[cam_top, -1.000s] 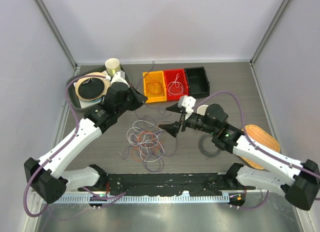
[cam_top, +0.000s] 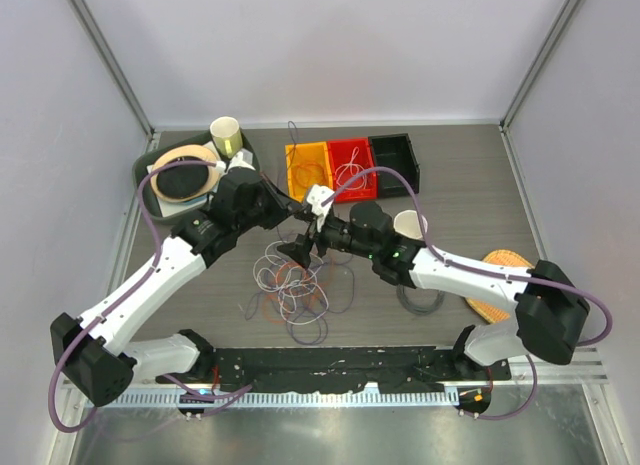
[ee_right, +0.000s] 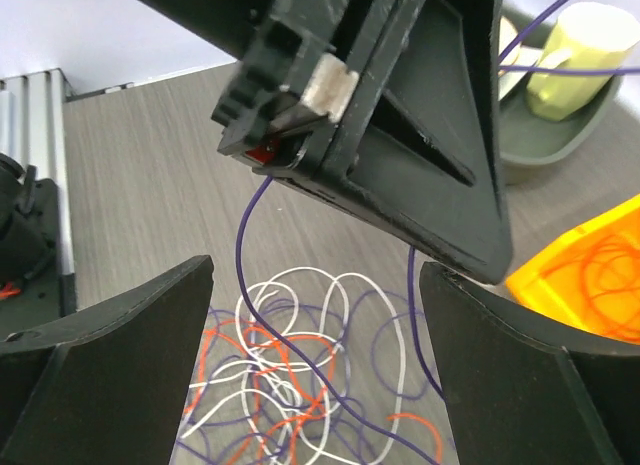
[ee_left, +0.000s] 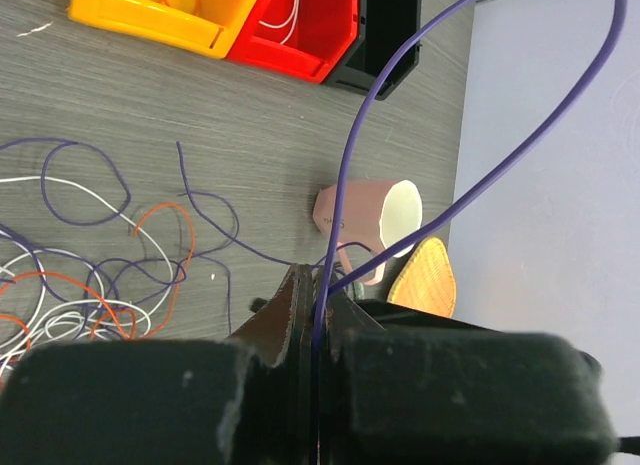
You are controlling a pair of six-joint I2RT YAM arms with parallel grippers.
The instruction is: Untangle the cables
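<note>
A tangle of white, orange and purple cables (cam_top: 290, 285) lies on the table's middle. My left gripper is shut on a purple cable (ee_left: 352, 150), held above the tangle. From its fingers the cable rises in a loop, and strands hang down toward the pile in the right wrist view. Close to the left gripper, my right gripper (cam_top: 300, 240) stands open. In the right wrist view, its fingers (ee_right: 95, 370) are spread wide, with hanging purple strands (ee_right: 245, 275) showing in the view between and beyond them.
Behind the tangle stand yellow (cam_top: 308, 170), red (cam_top: 352, 167) and black (cam_top: 396, 160) bins; the red one holds a white cable. A pink mug (ee_left: 365, 215) and a wicker piece (cam_top: 503, 285) are at the right. A grey-green tub (cam_top: 145, 175) sits back left.
My right arm has moved left, bringing its open gripper close to the left one. The left gripper has shifted slightly, and the purple loop above it has moved a little left.
</note>
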